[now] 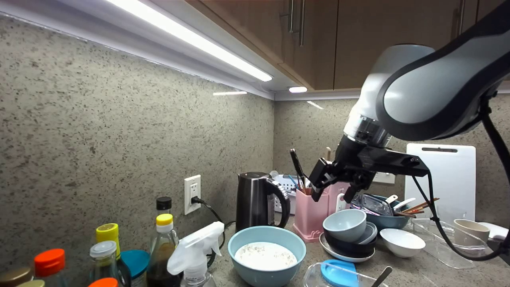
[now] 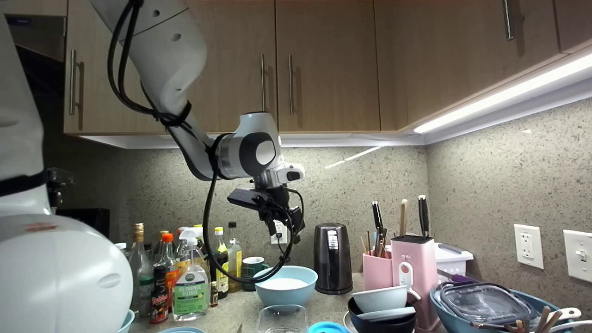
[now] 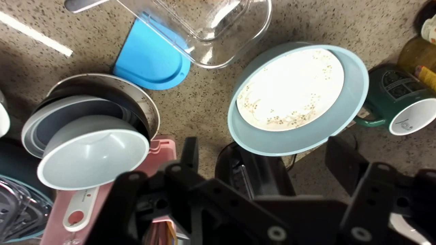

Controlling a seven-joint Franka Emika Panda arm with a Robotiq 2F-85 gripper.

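Above the counter, my gripper (image 1: 332, 197) hangs over the back area near the pink utensil holder, tilted downward. In the wrist view its two dark fingers (image 3: 190, 153) stand wide apart with nothing held between them. Past the fingers lie a black kettle (image 3: 261, 173) and a light blue bowl (image 3: 354, 87) with a white, flower-patterned plate (image 3: 290, 90) inside. The bowl rests on the counter, apart from the gripper. A stack of bowls, topped by a tilted pale blue bowl (image 3: 94, 157), stands to the left of the fingers in the wrist view.
Tall pink holders (image 2: 415, 266) with knives and utensils rise near the kettle. A clear container (image 3: 212, 34), a blue lid (image 3: 153, 57) and a green mug (image 3: 398, 98) surround the bowl. Bottles and a spray cleaner (image 2: 190, 288) crowd one side. Wooden cabinets (image 2: 327, 66) hang overhead.
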